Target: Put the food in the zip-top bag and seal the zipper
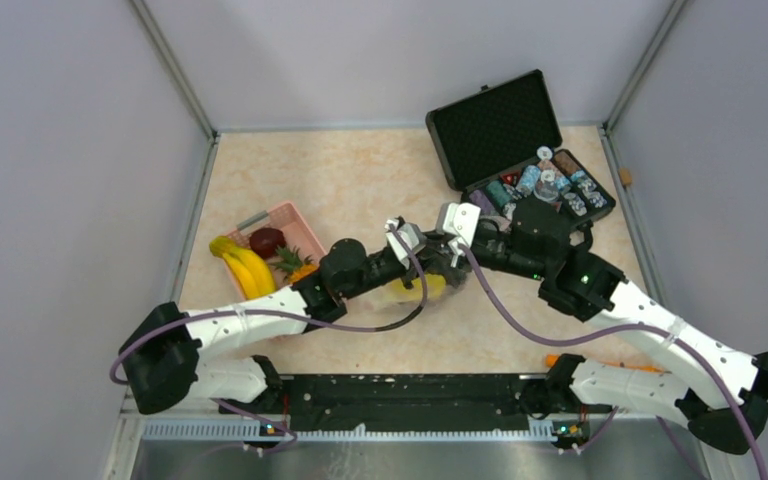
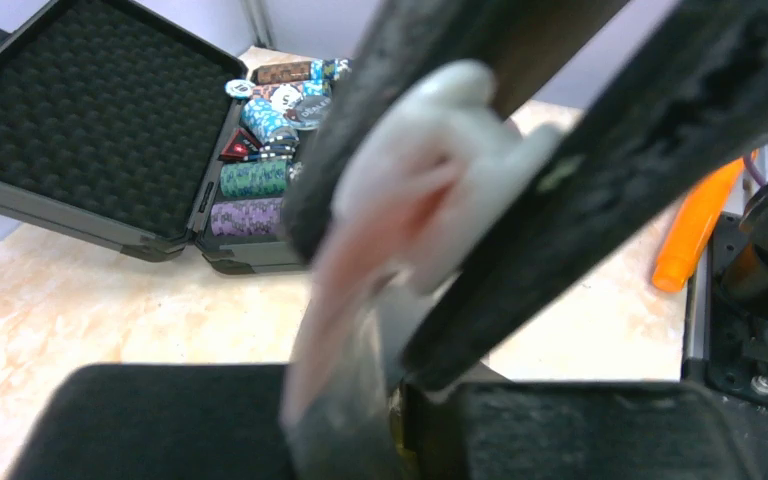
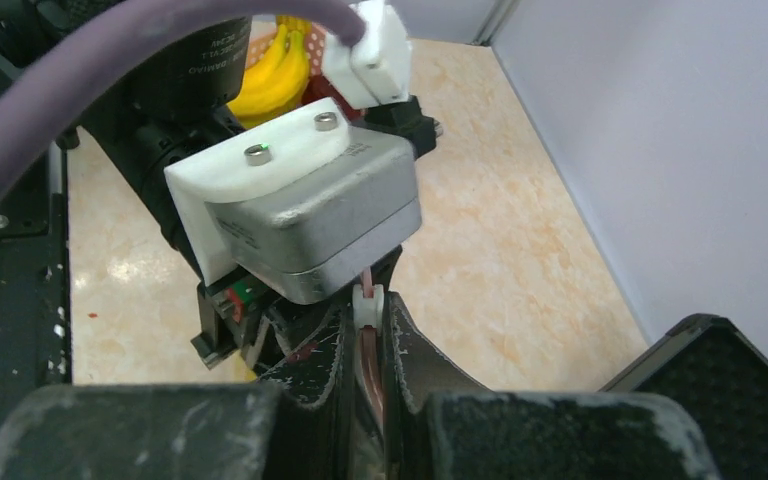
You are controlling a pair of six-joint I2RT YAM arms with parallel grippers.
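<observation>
The zip bag, with yellow food [image 1: 409, 289] inside, sits at the table's middle under both grippers, partly hidden. My right gripper is shut on its pale zipper strip [image 3: 368, 305]. My left gripper [image 1: 421, 250] is right against the right one; in the left wrist view, the white-and-pink slider and strip [image 2: 430, 180] rise blurred and large between the dark fingers, and I cannot tell whether these fingers grip it.
A pink basket [image 1: 305, 235] with bananas, pineapple and red fruit is at left. An open chip case [image 1: 490, 120] stands at back right. An orange tool [image 2: 695, 225] lies near the front right. The back middle is clear.
</observation>
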